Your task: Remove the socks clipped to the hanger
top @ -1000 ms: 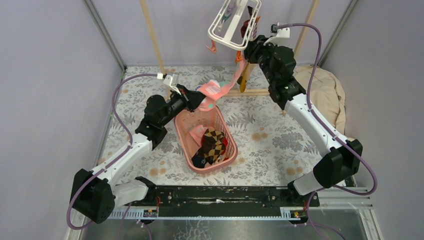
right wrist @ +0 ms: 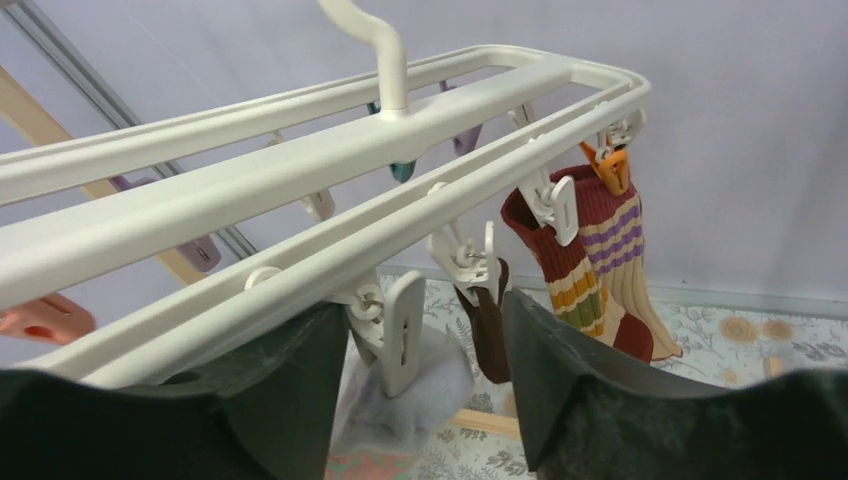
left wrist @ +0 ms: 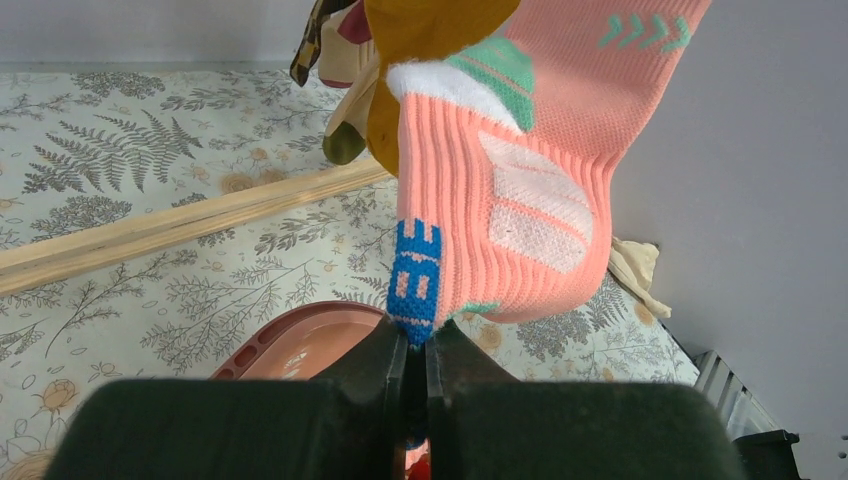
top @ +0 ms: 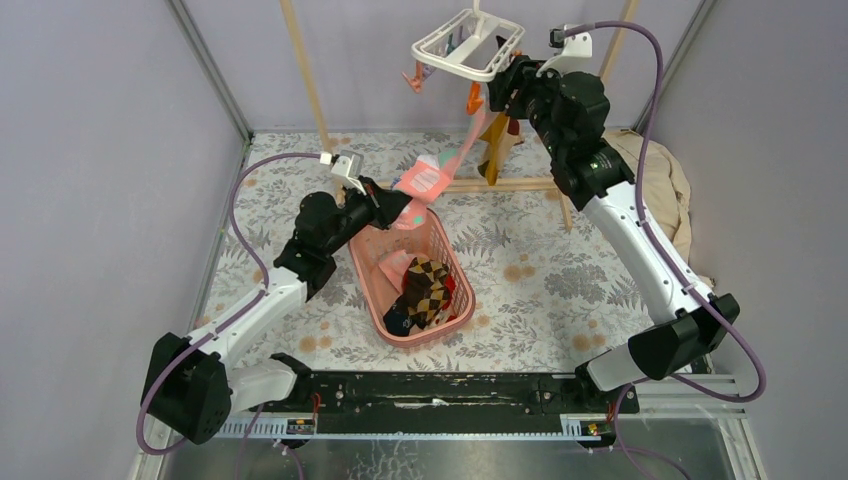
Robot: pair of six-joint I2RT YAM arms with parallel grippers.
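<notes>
My left gripper is shut on the blue-patterned end of a pink sock (left wrist: 545, 160). In the top view that sock stretches up from my left gripper (top: 400, 208) to an orange clip (top: 474, 98) under the white hanger (top: 455, 62). Up at the hanger's near right corner is my right gripper (top: 500, 88). The right wrist view shows its fingers (right wrist: 545, 385) spread apart, with a white clip (right wrist: 402, 335) and a pale grey cloth (right wrist: 410, 390) in the gap. A striped maroon sock (right wrist: 600, 265) and a dark brown one (right wrist: 487, 335) still hang from clips.
A pink basket (top: 364, 285) holding several socks stands below my left gripper. Mustard fabric (top: 492, 148) hangs near the right gripper. Wooden bars (top: 510, 185) cross behind the basket, and a beige cloth (top: 660, 185) lies at right.
The hanger has swung and turned, its near edge now higher. My right gripper has shifted slightly up and right with it. The left gripper shifted slightly, keeping the pink sock.
</notes>
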